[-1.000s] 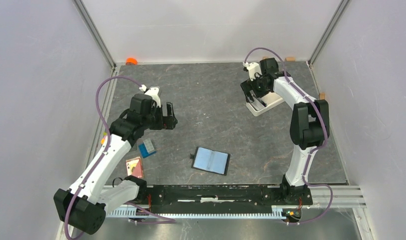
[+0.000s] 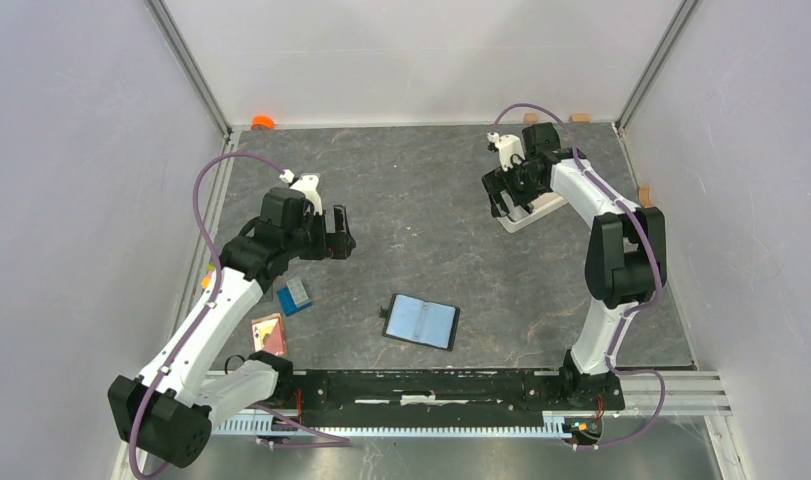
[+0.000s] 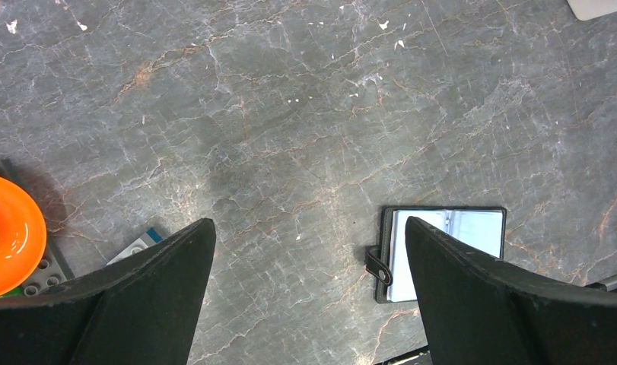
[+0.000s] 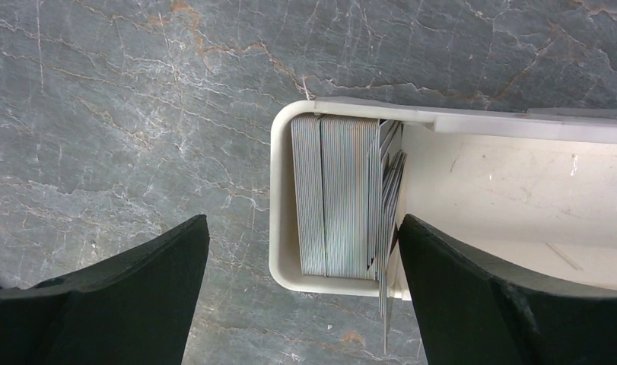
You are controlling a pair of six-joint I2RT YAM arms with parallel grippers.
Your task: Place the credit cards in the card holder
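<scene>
A stack of cards (image 4: 345,198) stands on edge at the left end of a white tray (image 4: 276,198). A few cards at the stack's right side lean apart, and one juts past the tray's near edge. My right gripper is open above that end, one finger on each side of the stack; contact cannot be told. The card holder (image 2: 421,322) lies open on the table near the front, its clear sleeves showing. Above the left part of the table, my left gripper (image 2: 340,232) hangs open with nothing between its fingers.
At the left lie a grey toy brick on a blue base (image 2: 294,297) and a red playing-card box (image 2: 268,334). An orange ring (image 3: 14,236) rests on grey toy bricks in the left wrist view. The middle of the table is bare.
My right gripper has shifted slightly toward the front and right over the white tray. The left arm and the card holder stay put.
</scene>
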